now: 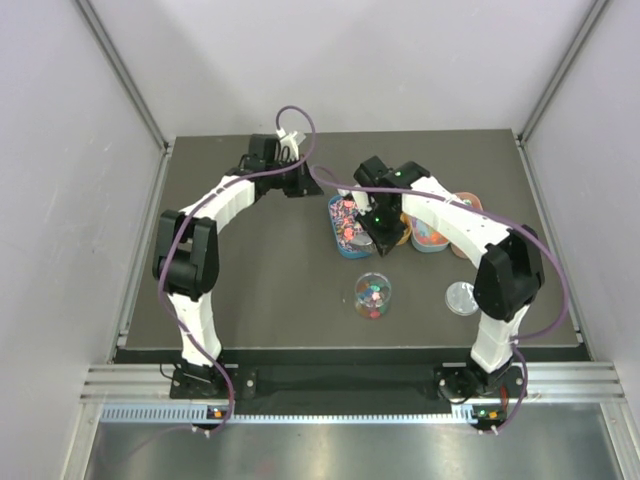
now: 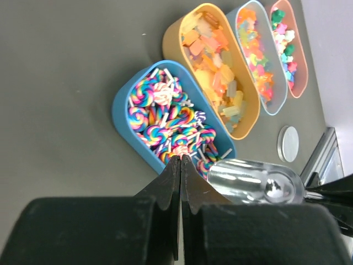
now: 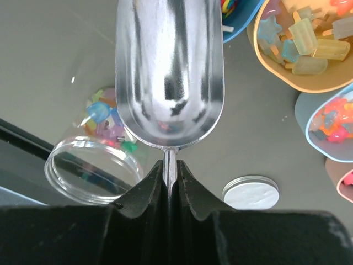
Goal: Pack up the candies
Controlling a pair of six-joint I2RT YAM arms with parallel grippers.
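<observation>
A metal scoop [image 3: 171, 66] is held by its thin handle in my right gripper, which is shut on it. Its bowl looks empty in the right wrist view, and in the top view the scoop [image 1: 361, 241] hangs over the near end of the blue bin [image 1: 336, 228]. That bin [image 2: 132, 141] holds rainbow lollipops. My left gripper is shut, nothing visible between its fingers, up and left of the bin in the top view. The clear jar [image 3: 91, 144] stands open with mixed candies inside, below the bin in the top view [image 1: 373, 296].
A yellow bin [image 2: 251, 118] of popsicle-shaped gummies, a light-blue bin [image 2: 278, 102] and a pink bin [image 2: 300, 83] line up beside the blue one. The silver lid [image 1: 461, 298] lies flat at right. The table's left side is clear.
</observation>
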